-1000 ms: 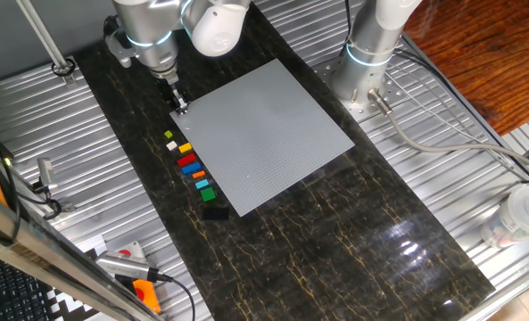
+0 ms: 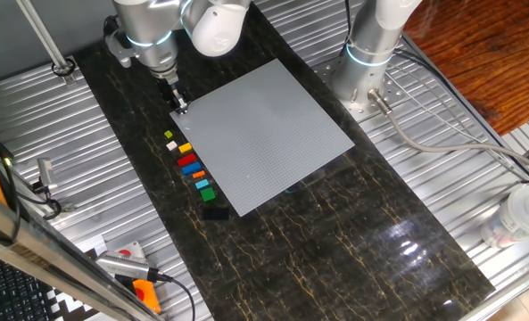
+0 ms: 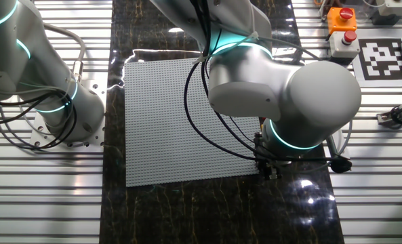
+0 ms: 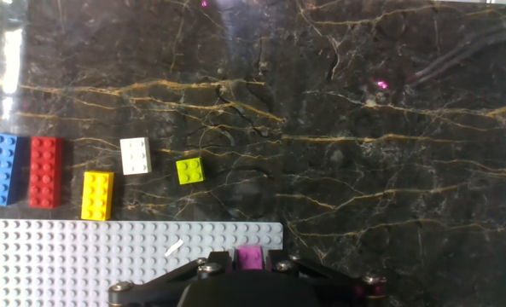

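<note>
A pink brick (image 4: 250, 257) sits between the fingers of my gripper (image 2: 183, 109), which is shut on it. In the wrist view the brick is over the corner of the grey studded baseplate (image 4: 210, 234); whether it touches the studs cannot be told. Exterior view 1 has the gripper at the baseplate's (image 2: 264, 134) left corner. Beside the plate lie a lime brick (image 4: 189, 170), a white brick (image 4: 136, 156), a yellow brick (image 4: 97, 195), a red brick (image 4: 44, 172) and a blue brick (image 4: 1, 169). In exterior view 2 the arm hides much of the gripper.
Further along the row are an orange brick (image 2: 199, 174), a light blue brick (image 2: 202, 185), a green brick (image 2: 208, 194) and a black piece (image 2: 216, 214). The arm's own base (image 2: 358, 80) stands beyond the plate. The dark tabletop (image 2: 335, 241) is bare toward the front right.
</note>
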